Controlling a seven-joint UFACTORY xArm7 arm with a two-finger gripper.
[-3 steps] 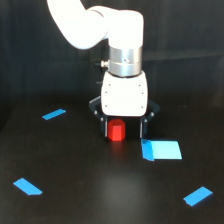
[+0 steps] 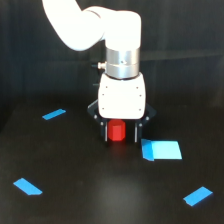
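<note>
A red block (image 2: 116, 130) sits low between the fingers of my gripper (image 2: 121, 134), just below the white hand. The dark fingers (image 2: 138, 131) stand apart, one to each side of the block. A gap shows between the block and the finger on the right of the view. The hand hides the space behind and above the block. Whether the left finger touches the block is too dark to tell.
A light blue square (image 2: 166, 150) with a darker blue strip at its left edge lies right of the gripper. Blue tape strips mark the dark table at the back left (image 2: 54, 114), front left (image 2: 28, 187) and front right (image 2: 198, 196). The front middle is clear.
The hand has shifted slightly left and a little lower. The right finger now appears nearer the red block. The block and blue marks look unmoved.
</note>
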